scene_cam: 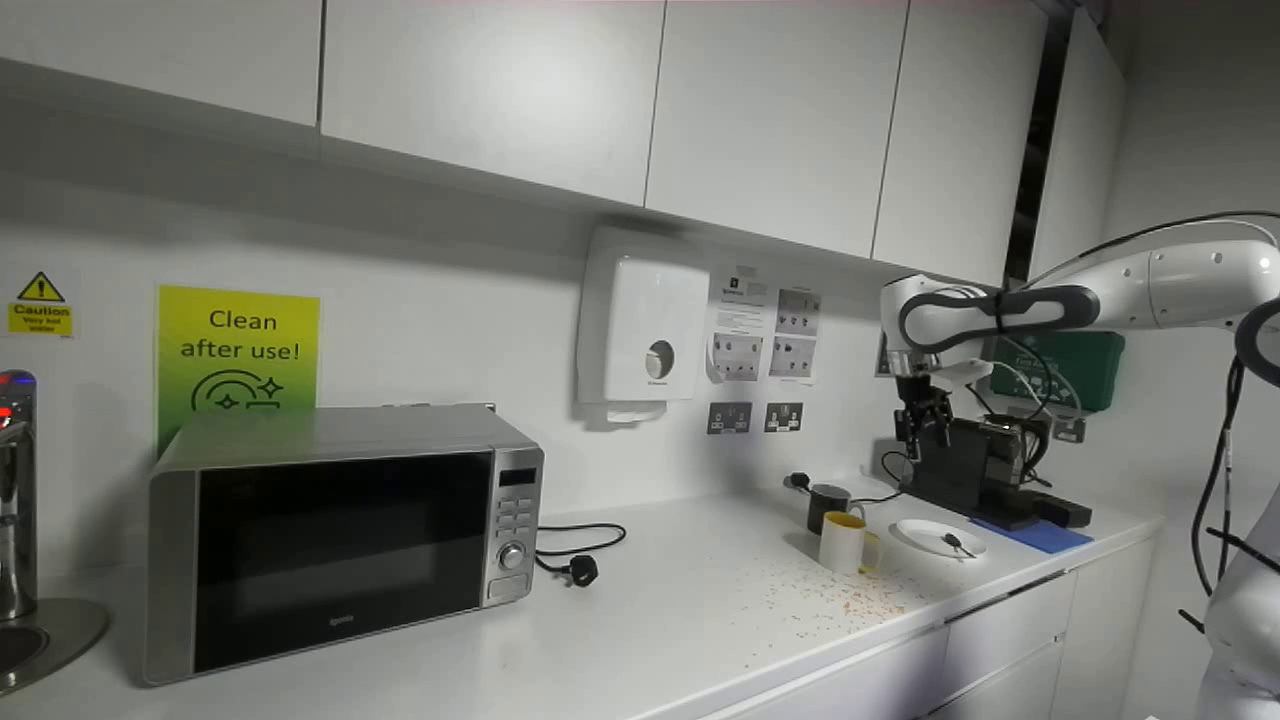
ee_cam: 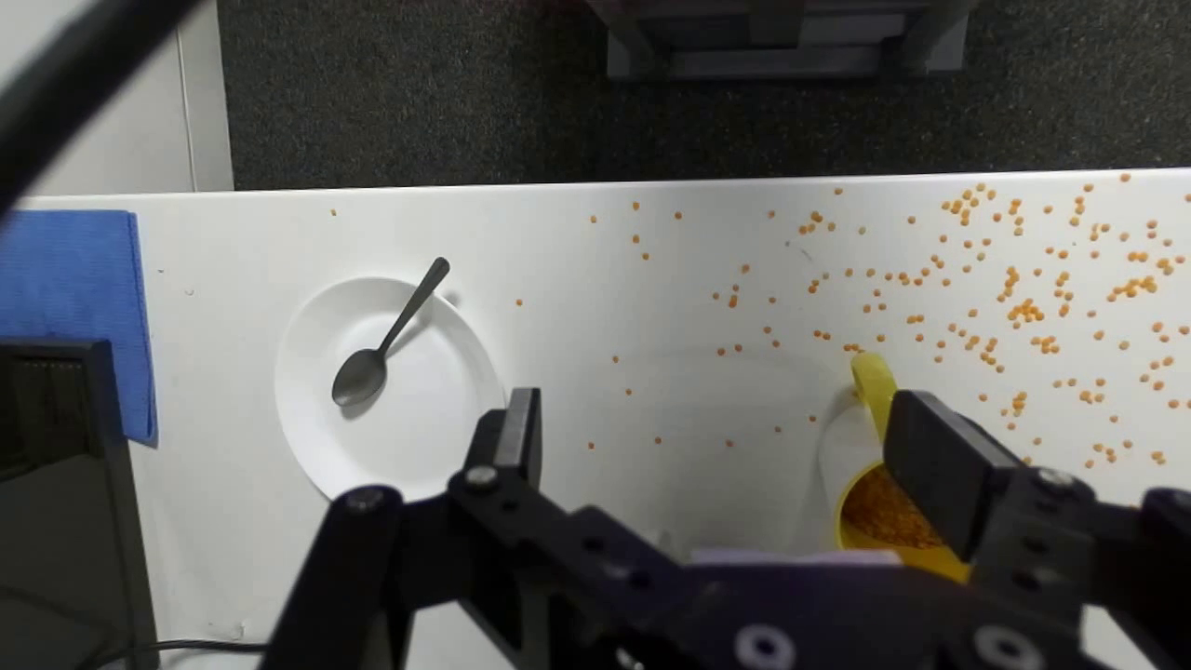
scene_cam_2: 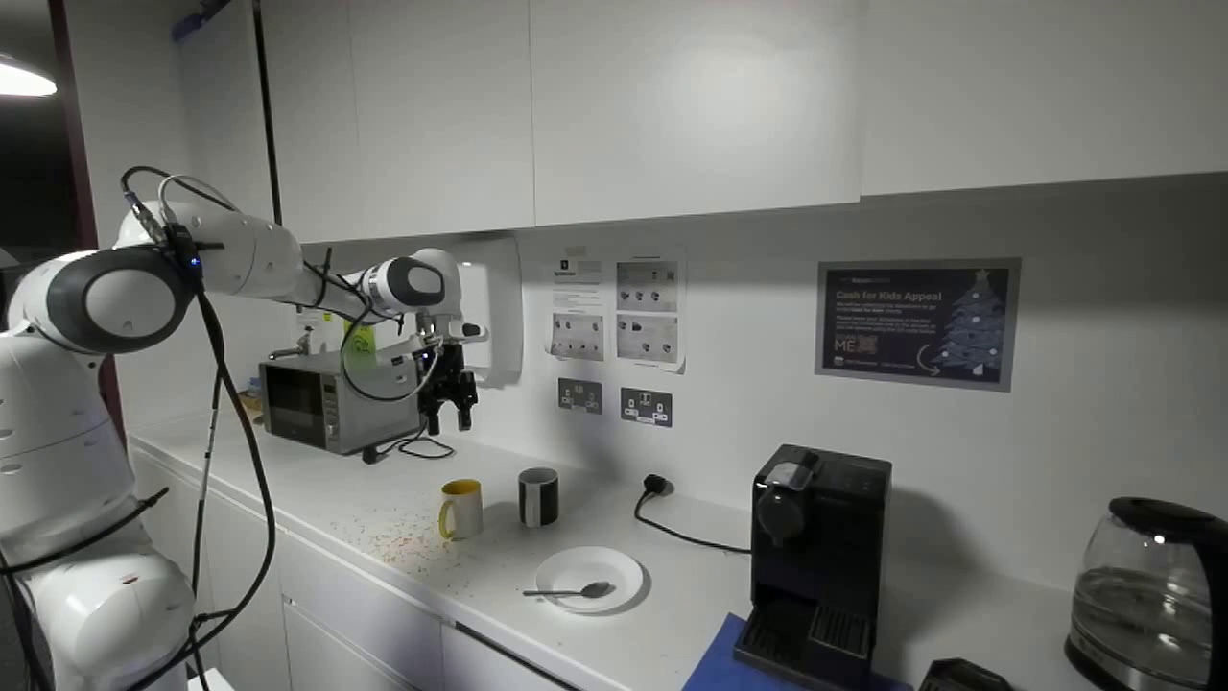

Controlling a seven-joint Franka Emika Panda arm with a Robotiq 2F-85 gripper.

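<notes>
My gripper hangs open above the counter, with nothing held between its fingers. In the wrist view a white mug, yellow inside [ee_cam: 882, 519], lies below my right finger, which hides part of it. Small orange bits fill its bottom. A white plate [ee_cam: 430, 413] with a dark spoon [ee_cam: 362, 378] resting on it sits under and beyond my left finger. The black mug [scene_cam_2: 538, 497] stands just behind the yellow-lined one in the second exterior view; the wrist view does not show it.
Orange bits [ee_cam: 1022, 311] are scattered along the counter's front part. A coffee machine [scene_cam_2: 812, 564] on a blue cloth [scene_cam_2: 716, 658] stands past the plate, with a glass kettle [scene_cam_2: 1142, 599] farther on. The microwave [scene_cam: 342, 540] is at the far end; counter between it and the mugs is mostly clear.
</notes>
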